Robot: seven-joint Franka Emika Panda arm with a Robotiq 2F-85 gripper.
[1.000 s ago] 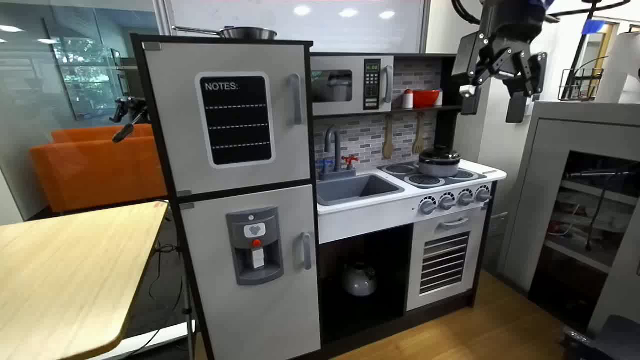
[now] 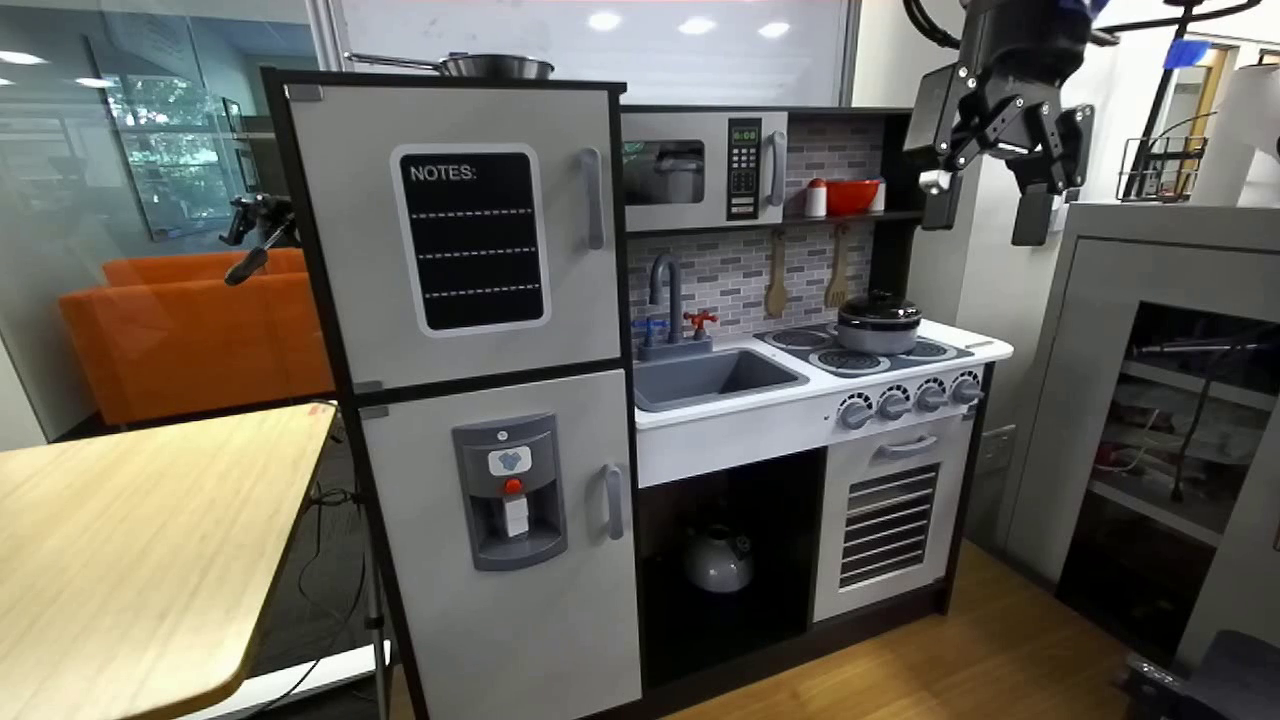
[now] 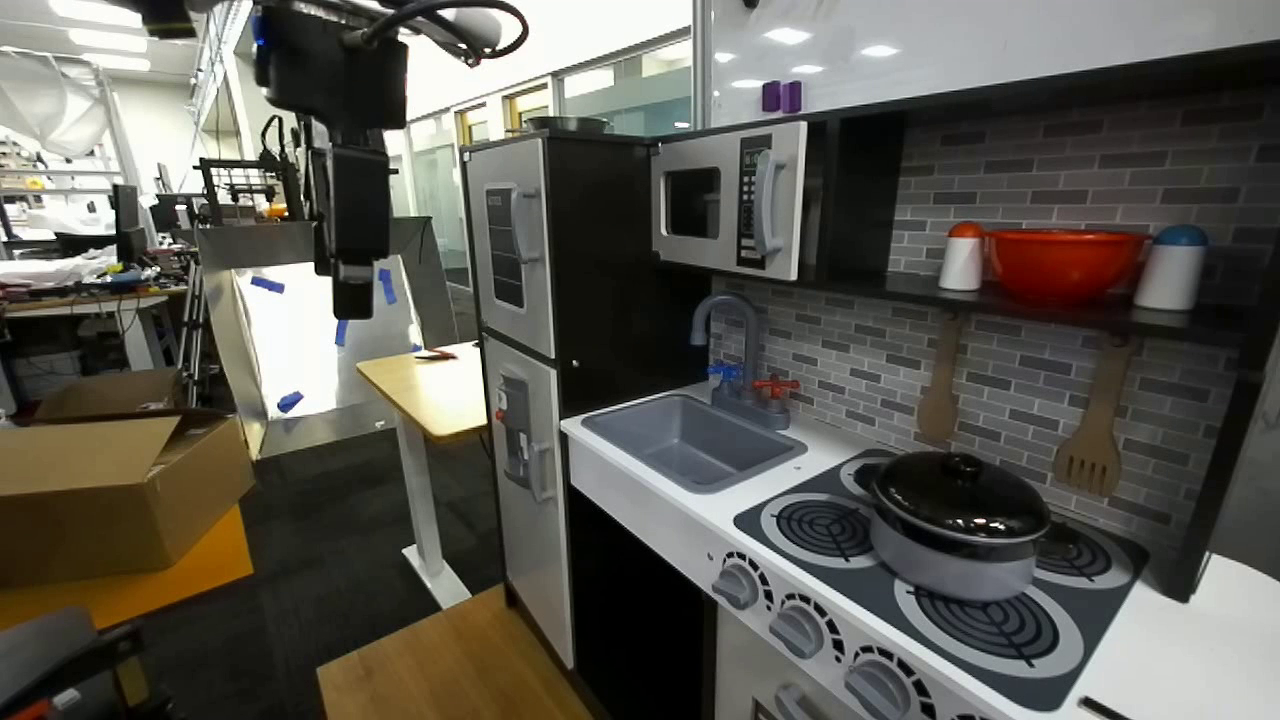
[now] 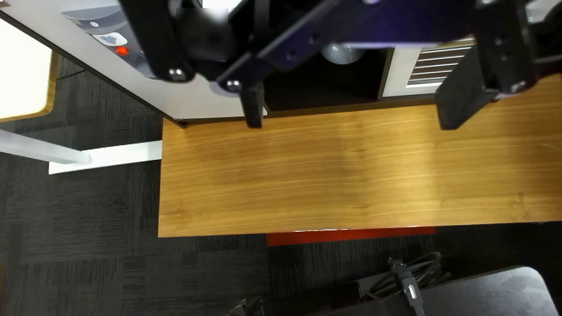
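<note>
High in front of the toy kitchen hangs my gripper (image 2: 986, 228), pointing down, its two fingers wide apart. The wrist view confirms the gripper is open, with only wooden floor below the gap. A grey pot with a black lid (image 3: 960, 522) stands on the stove (image 3: 828, 528). The sink (image 3: 692, 438) looks empty. On the shelf above sit a red bowl (image 3: 1065, 264) and two shakers. The microwave (image 2: 705, 170), fridge doors (image 2: 576, 300) and oven door (image 2: 894, 516) are closed. A kettle (image 2: 719, 560) rests in the dark lower compartment.
A frying pan (image 2: 498, 66) lies on top of the fridge. A light wooden table (image 2: 144, 540) stands to its left. Two wooden utensils (image 3: 1092, 420) hang under the shelf. To the right is a grey cabinet (image 2: 1098, 360). Air around the gripper is clear.
</note>
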